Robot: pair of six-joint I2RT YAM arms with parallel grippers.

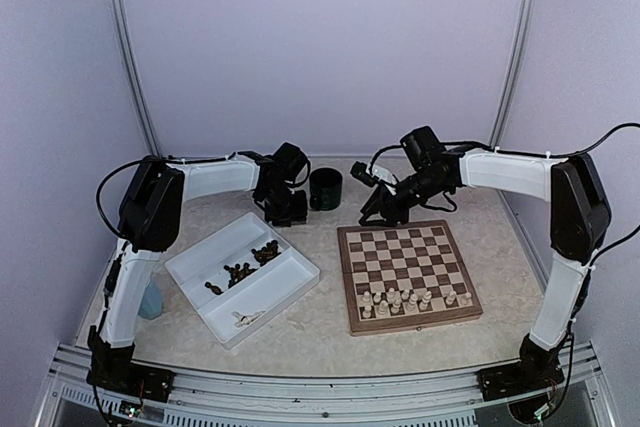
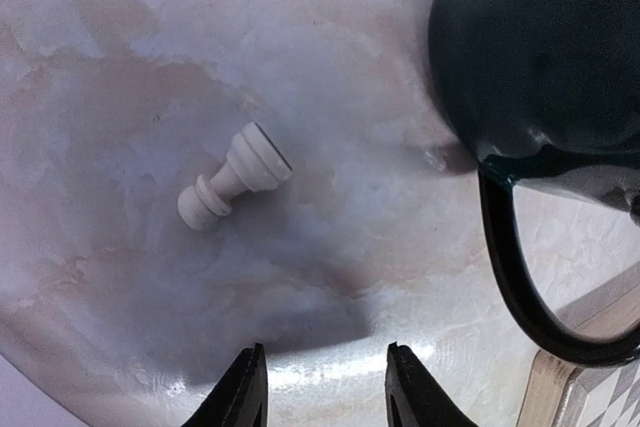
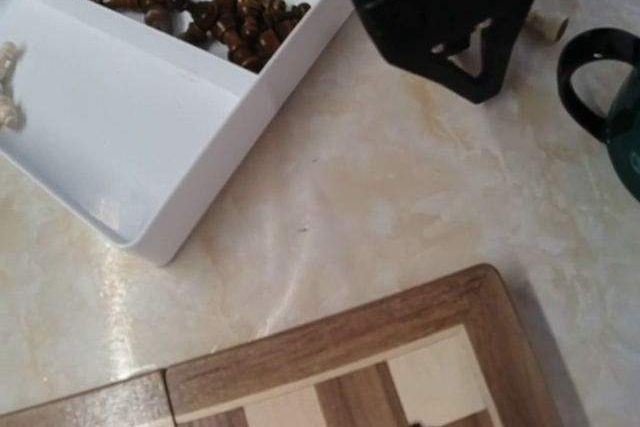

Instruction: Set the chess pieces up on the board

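A white pawn point(image 2: 235, 177) lies on its side on the bare table, beside the dark green mug. In the left wrist view my left gripper is open, its fingers apart and nothing between them; the pawn is ahead of the fingertips. The right wrist view shows the pawn point(image 3: 546, 25) just past the left gripper's black body. The chessboard point(image 1: 410, 330) carries several white pieces along its near side. Above the board's far edge hovers my right gripper point(image 1: 375, 219); whether its fingers are apart cannot be made out.
The green mug point(image 1: 325, 189), its handle point(image 2: 510, 287) turned to the pawn's side, stands at the back. A white tray point(image 1: 221, 327) holds dark pieces and a few white ones. At far left, a light blue cup point(image 1: 151, 302) is partly hidden by my arm.
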